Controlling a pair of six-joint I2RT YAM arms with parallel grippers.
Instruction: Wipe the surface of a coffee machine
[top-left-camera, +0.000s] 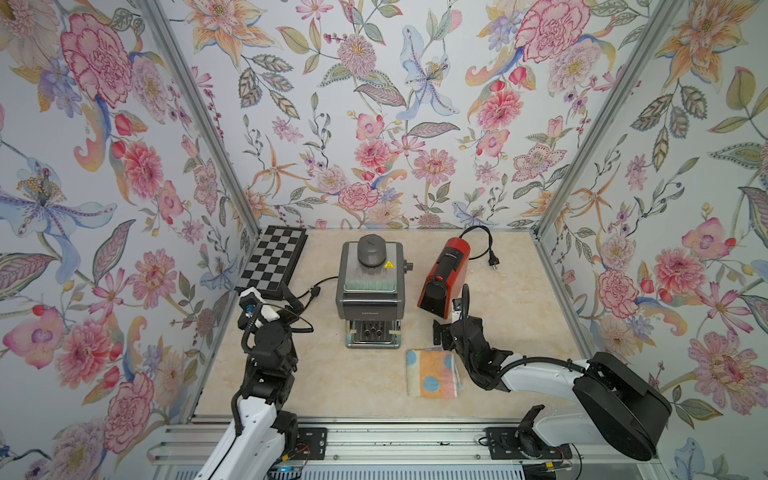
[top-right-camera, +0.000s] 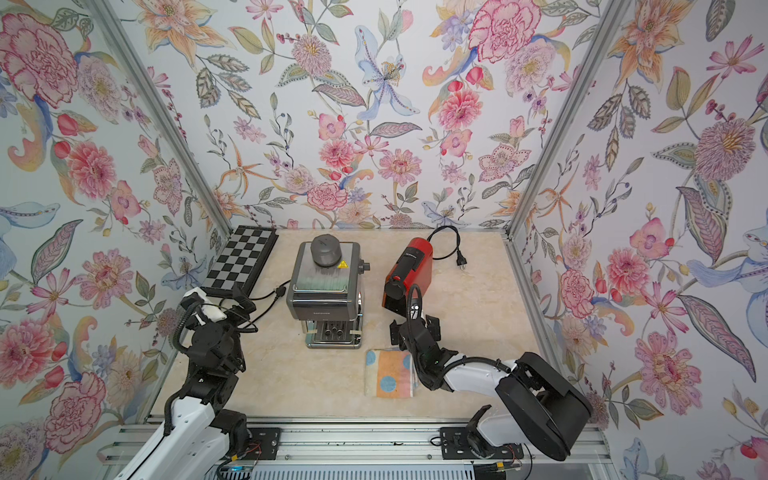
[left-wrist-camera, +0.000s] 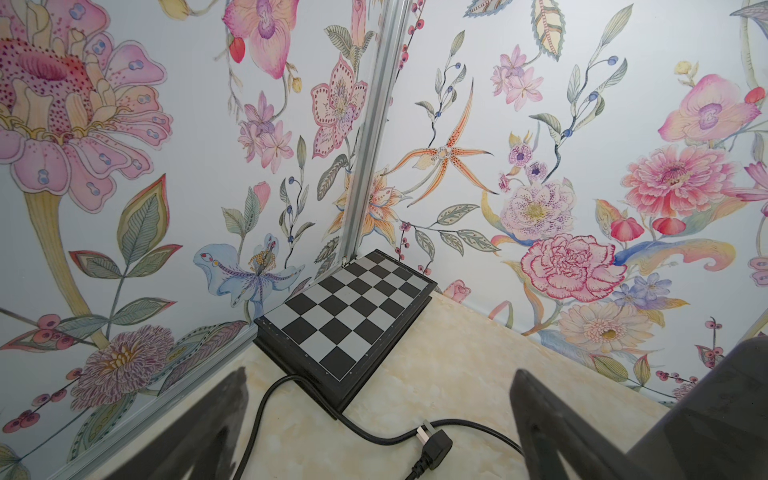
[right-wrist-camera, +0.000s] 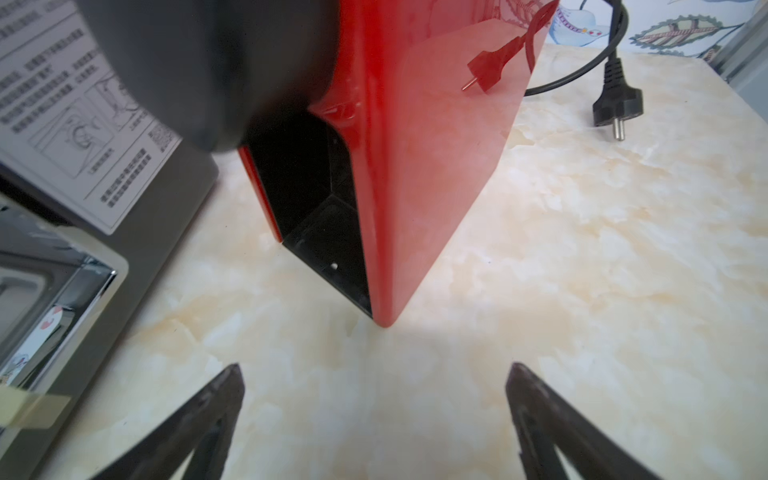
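Observation:
A grey coffee machine (top-left-camera: 369, 310) with a dark lid stands at mid-table, and its grey side (right-wrist-camera: 172, 204) fills the left of the right wrist view. In front of it and to the right, a folded cloth (top-left-camera: 430, 376), orange and cream with blue dots, lies flat. My right gripper is open and empty, low over the table just behind the cloth and before a red machine (top-left-camera: 448, 276). On the left side, my left gripper also stands open, facing the checkerboard, with nothing between its fingers.
A checkerboard box (top-left-camera: 273, 257) occupies the back left corner. A black plug (left-wrist-camera: 432, 448) and its cable lie near the left gripper. Another plug (right-wrist-camera: 617, 104) rests to the right of the red machine. The table's right side and front middle are mostly bare.

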